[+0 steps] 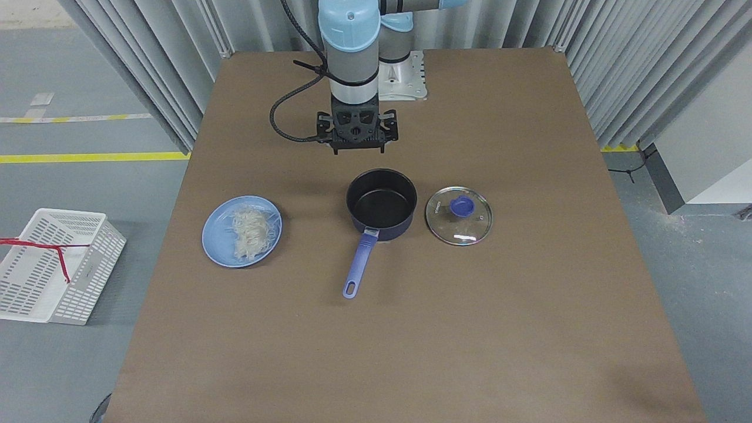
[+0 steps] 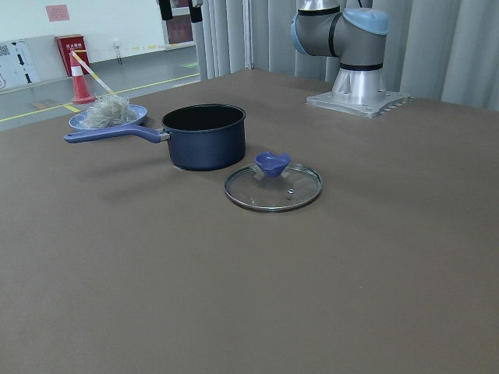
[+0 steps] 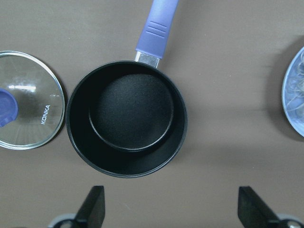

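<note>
My gripper hangs open above the table, behind the pot in the front view, with nothing between its fingers. The dark blue pot (image 1: 380,197) with a lilac handle (image 1: 360,261) is empty and uncovered. A glass lid (image 1: 445,218) with a blue knob (image 2: 272,164) lies flat beside it, on the right in the front view. On the pot's other side is a light blue plate (image 1: 218,242) holding a pile of white, noodle-like strands (image 1: 250,230).
The brown table (image 1: 395,338) is clear in the foreground and around these items. The robot's base (image 2: 359,101) stands at the back. A white basket (image 1: 91,282) is on the floor at the left, off the table.
</note>
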